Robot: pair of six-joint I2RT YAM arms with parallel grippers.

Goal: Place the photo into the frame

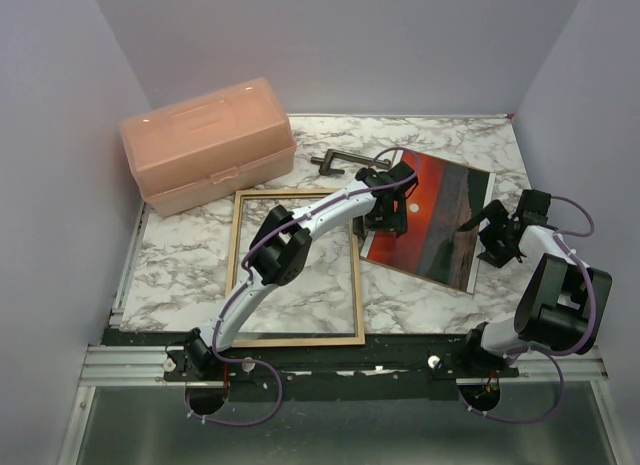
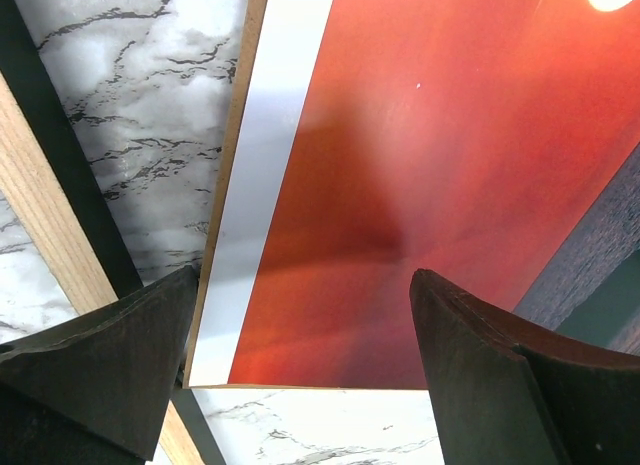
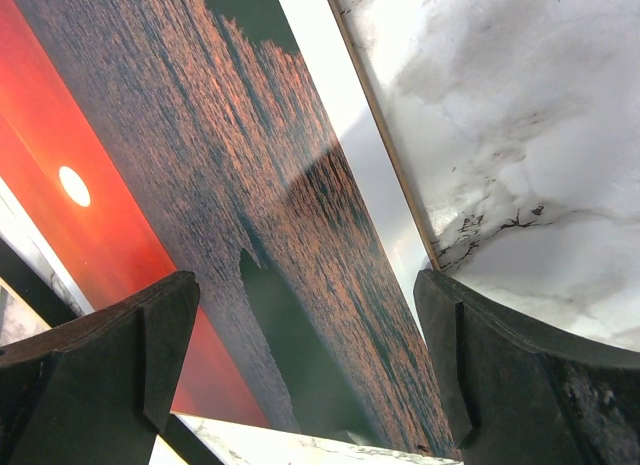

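Observation:
The photo [image 1: 430,225], red, dark and white-bordered with a thin brown edge, lies flat right of the wooden frame [image 1: 357,285]. My left gripper is low over the photo's left end, fingers apart, one finger at the white border [image 2: 260,185] beside the frame's rail [image 2: 50,205]. Nothing shows gripped between the fingers. My right gripper stands open at the photo's right end, its right finger by the white border [image 3: 360,145].
A pink closed box [image 1: 205,140] sits at the back left. A dark metal bracket [image 1: 340,157] lies behind the wooden frame. Bare marble [image 1: 170,265] is free at the left and around the photo.

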